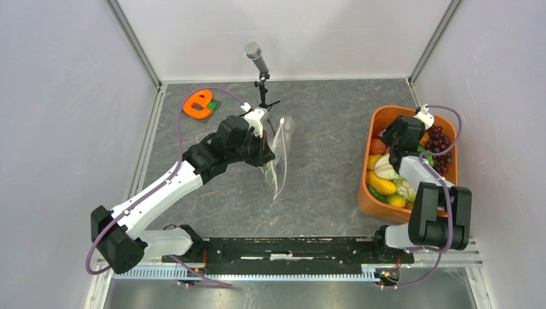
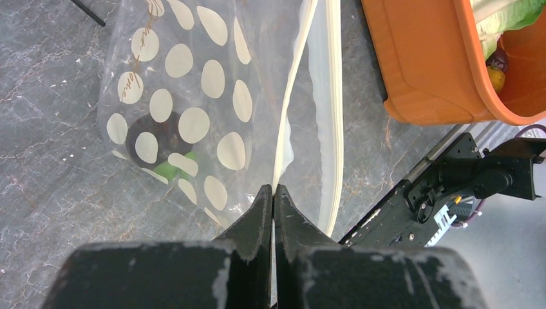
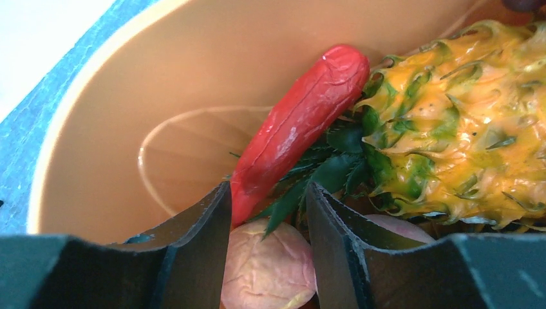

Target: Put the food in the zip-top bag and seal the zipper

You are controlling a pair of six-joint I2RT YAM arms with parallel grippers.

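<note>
My left gripper is shut on the edge of the clear zip top bag (image 1: 283,138), which has white dots and stands in the middle of the table with something dark and green behind or inside it. My right gripper is part open inside the orange bin (image 1: 366,196), its fingers over a round pinkish fruit (image 3: 267,270), with a red pepper (image 3: 296,129) just beyond and a pineapple (image 3: 457,122) to the right.
The bin also holds grapes (image 1: 438,145), lettuce and several yellow items. A microphone on a stand (image 1: 254,58) and an orange object (image 1: 196,103) are at the back left. The table between bag and bin is clear.
</note>
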